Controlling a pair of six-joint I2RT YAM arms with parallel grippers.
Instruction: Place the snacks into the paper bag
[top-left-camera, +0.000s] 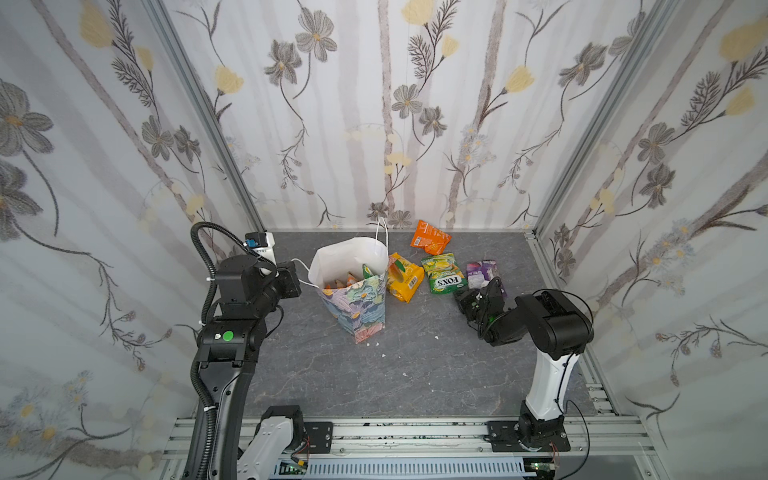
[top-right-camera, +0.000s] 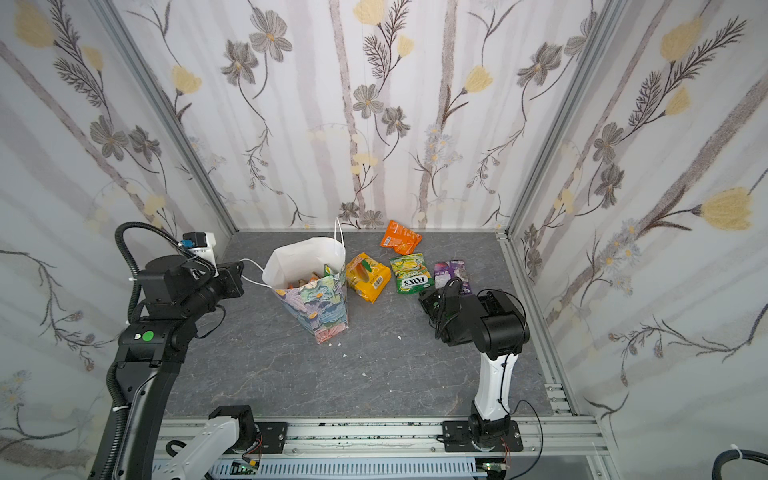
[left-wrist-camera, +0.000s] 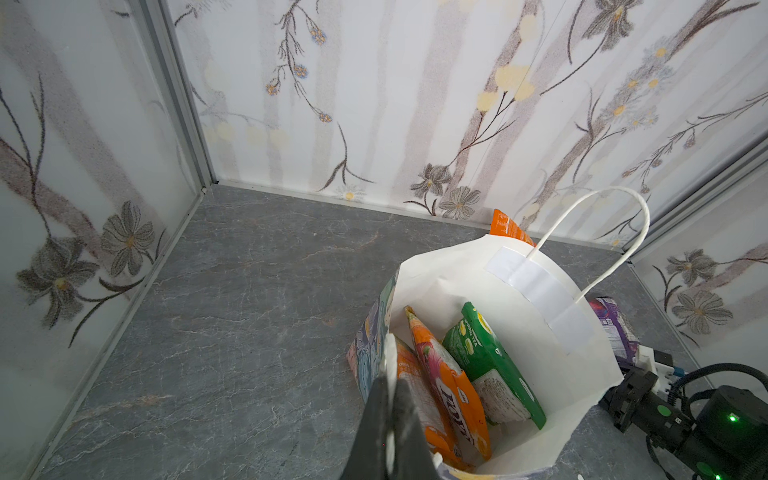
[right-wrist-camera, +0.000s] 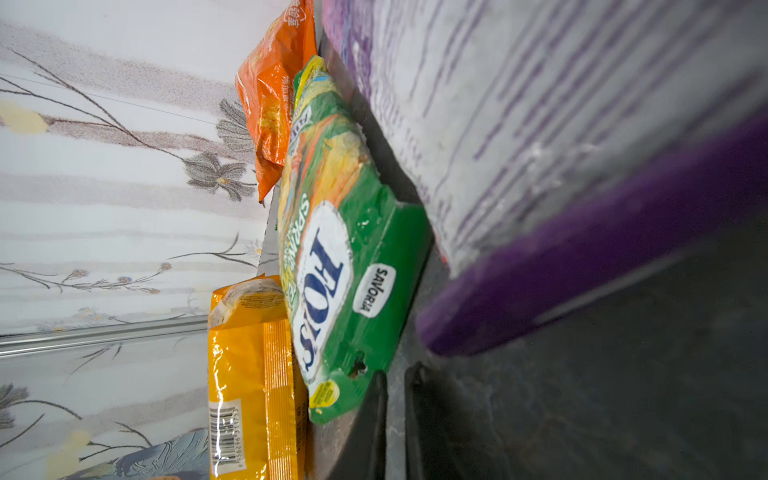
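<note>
The paper bag (top-left-camera: 352, 304) stands left of centre, holding several packets; in the left wrist view they are orange and green. My left gripper is shut at its rim, the white handle showing by the fingers. My right gripper is part open, low by the green Fox's packet (right-wrist-camera: 344, 288) and the purple-and-white packet (right-wrist-camera: 544, 200), nothing seen between its fingers. A yellow packet (top-left-camera: 405, 276) lies beside the bag, an orange packet (top-left-camera: 430, 237) behind.
The grey table (top-left-camera: 408, 360) is clear at the front, apart from a few white scraps. Patterned walls and metal rails enclose it at back and sides.
</note>
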